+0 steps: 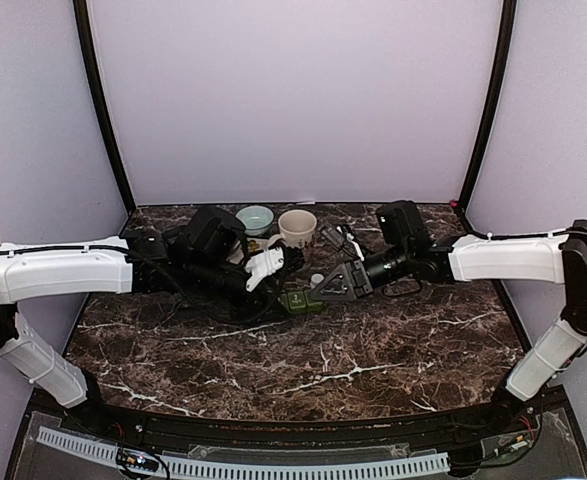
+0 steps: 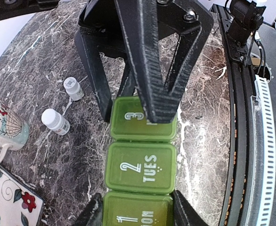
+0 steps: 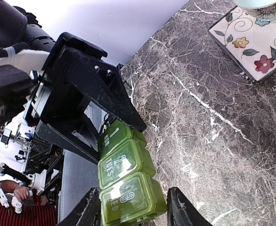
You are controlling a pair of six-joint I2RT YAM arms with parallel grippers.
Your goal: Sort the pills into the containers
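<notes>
A green weekday pill organizer [image 2: 140, 167] hangs above the marble table, its MON, TUES and third lids visible. My left gripper [image 1: 278, 300] is shut on the MON end, seen at the bottom of the left wrist view. My right gripper [image 1: 328, 290] is at the third-compartment end, its fingers either side of it; whether they grip it is unclear. Two white pill bottles [image 2: 55, 121] stand on the table beside the organizer in the left wrist view.
A floral tray [image 3: 248, 44] with a bowl [image 1: 254, 218], and a cream mug with a painted design [image 2: 3, 125], stand at the back. The front of the table [image 1: 323, 370] is clear.
</notes>
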